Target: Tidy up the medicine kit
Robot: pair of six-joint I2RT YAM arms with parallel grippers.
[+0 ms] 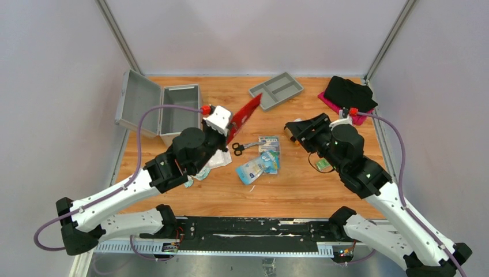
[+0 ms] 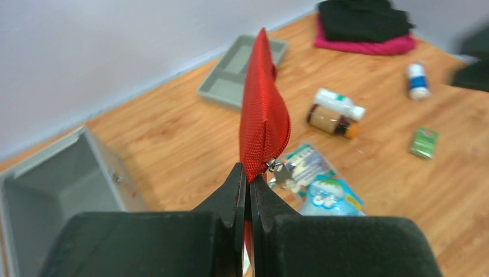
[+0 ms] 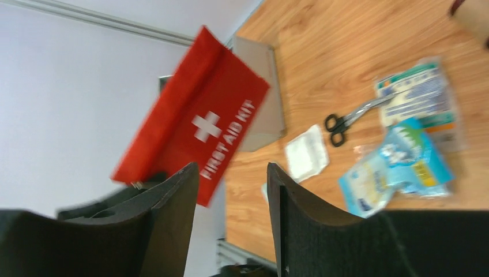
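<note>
A red first aid pouch [image 2: 262,115] hangs from my left gripper, which is shut on one edge of it above the table. White lettering and a cross on the pouch [image 3: 222,124] face the right wrist camera. My right gripper stands open and empty, apart from the pouch. An open grey box [image 1: 180,118] with its lid folded back is left of the left gripper. On the table lie scissors [image 3: 357,118], a packet [image 3: 421,95], a blue-white bag [image 3: 398,164] and a white gauze pad [image 3: 307,153].
A grey divided tray [image 1: 277,90] sits at the back. Folded black cloth [image 1: 349,94] rests on pink cloth at back right. A white bottle [image 2: 339,104], a brown bottle [image 2: 328,120], a blue-labelled bottle [image 2: 417,81] and a green box [image 2: 424,142] lie rightward. The front table is clear.
</note>
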